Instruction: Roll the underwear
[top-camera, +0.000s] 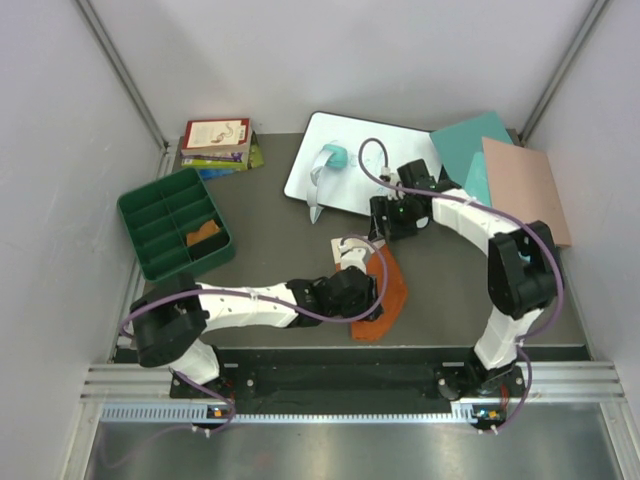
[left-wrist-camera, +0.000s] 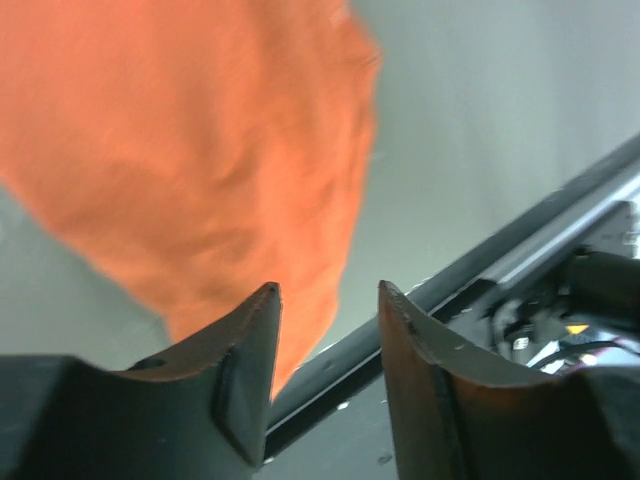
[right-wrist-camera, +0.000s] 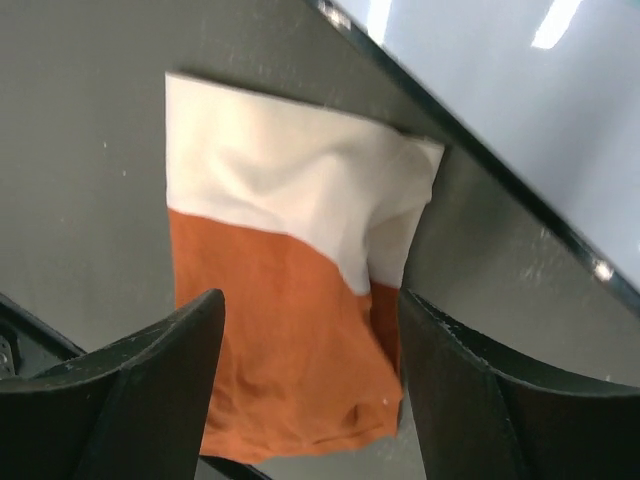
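The orange underwear (top-camera: 393, 287) with a cream waistband (right-wrist-camera: 285, 150) lies on the dark table, its length running toward the front edge. One long side is folded inward, as the right wrist view shows, and the cloth is wrinkled there. My left gripper hovers over the lower, narrow end of the underwear, part open with a gap between its fingertips and no cloth gripped. Above the orange part near the waistband, my right gripper stands wide open, nothing between its fingers. In the top view the left arm covers part of the cloth.
A green divided box (top-camera: 160, 225) holding a brown folded item (top-camera: 203, 233) is at the left. Behind the underwear lies a white board (top-camera: 305, 160), close to the right gripper. Books (top-camera: 216, 134) stand at the back left. Bare table (top-camera: 455, 305) extends to the right.
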